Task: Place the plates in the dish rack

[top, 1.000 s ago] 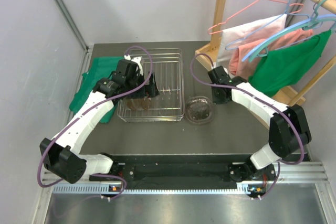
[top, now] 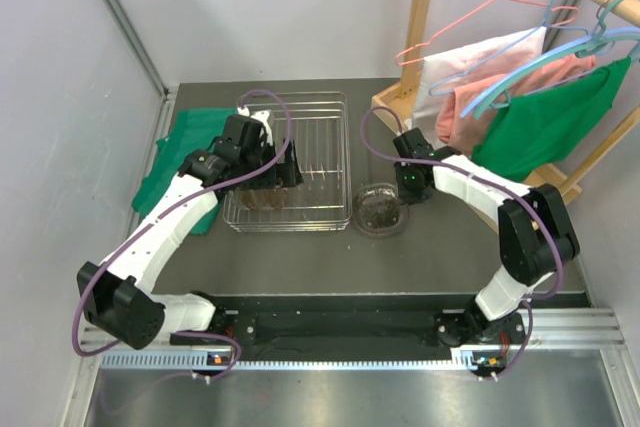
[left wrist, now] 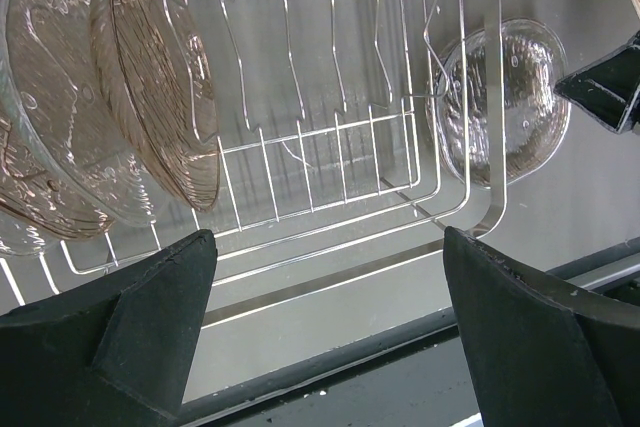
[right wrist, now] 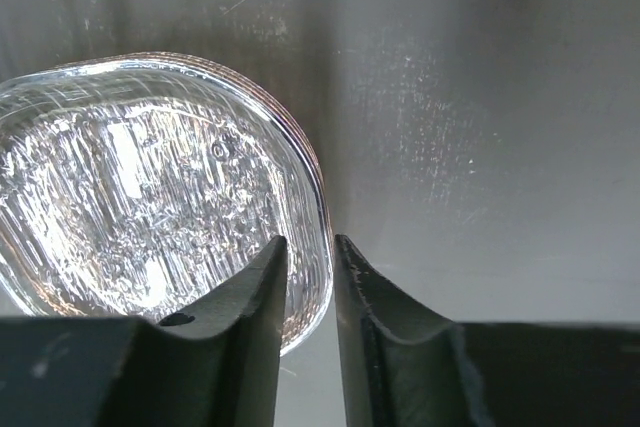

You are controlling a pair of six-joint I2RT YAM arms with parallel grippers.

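Observation:
Clear plates lie on the counter right of the wire dish rack (top: 338,137); in the right wrist view their rims look stacked, with the top plate (right wrist: 140,207) nearest. My right gripper has a narrow gap between its fingers, and the right edge of that stack passes through the gap. Contact with the rim cannot be made out. Above the rack, my left gripper is wide open and empty. Several clear and brownish plates (left wrist: 155,77) stand on edge in the rack's left part; the slots to their right are empty.
A green cloth (top: 180,162) lies left of the rack. At the right, a wooden frame (top: 418,22) carries hangers and hanging cloths (top: 555,112), close to my right arm. Bare counter (top: 300,267) extends in front of the rack.
My right gripper has moved slightly left, onto the right edge of the plates, and its arm has shifted left. The left arm and the rack stay as they were.

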